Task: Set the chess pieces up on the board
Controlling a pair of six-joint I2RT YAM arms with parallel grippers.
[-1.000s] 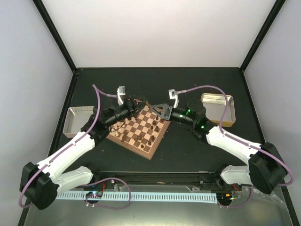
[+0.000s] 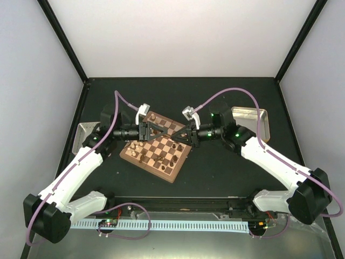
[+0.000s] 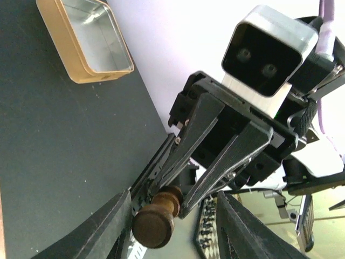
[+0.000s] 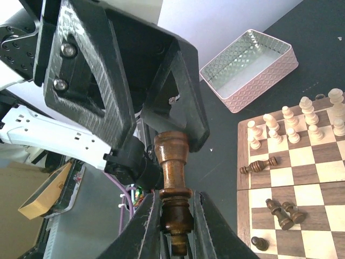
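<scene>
Above the chessboard [image 2: 161, 172] both grippers meet. A tall brown chess piece [image 4: 172, 178] is held lengthwise between them. My right gripper [image 2: 178, 136] is shut on it; in the left wrist view its round end [image 3: 152, 226] shows between the fingers of my left gripper [image 2: 160, 131], which stands part open around it. On the board, white pieces [image 4: 306, 112] stand in rows. A brown piece [image 4: 259, 165] lies on its side, two more [image 4: 280, 214] lie together, and a dark piece [image 4: 260, 243] stands near the edge.
A pink basket [image 4: 249, 86] is at the left of the table and a beige tray [image 2: 250, 113] at the right. The dark table [image 2: 226, 167] is bare around the board, beneath the arms.
Both grippers have shifted in the top view: my left one rightward and slightly down, my right one slightly down, its wrist turned. They remain close together over the board.
</scene>
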